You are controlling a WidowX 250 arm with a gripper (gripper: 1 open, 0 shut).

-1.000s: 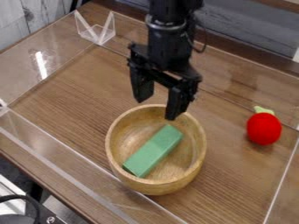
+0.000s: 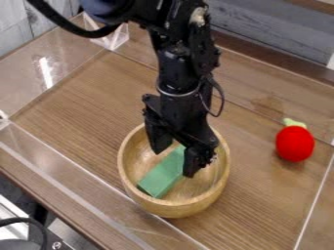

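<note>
My black gripper point(image 2: 182, 143) hangs open over the round wooden bowl point(image 2: 174, 203), its fingers low inside the upper part of the bowl. A light green block point(image 2: 159, 177) lies slanted in the bowl, its upper end partly hidden by the gripper. Whether the fingers touch the block I cannot tell.
A red tomato-like object point(image 2: 295, 145) with a pale green top lies on the table to the right. The wooden table point(image 2: 78, 107) is clear on the left. A pale wall stands at the back.
The arm and gripper have come forward and down from behind the bowl to over it, now covering the block's upper end.
</note>
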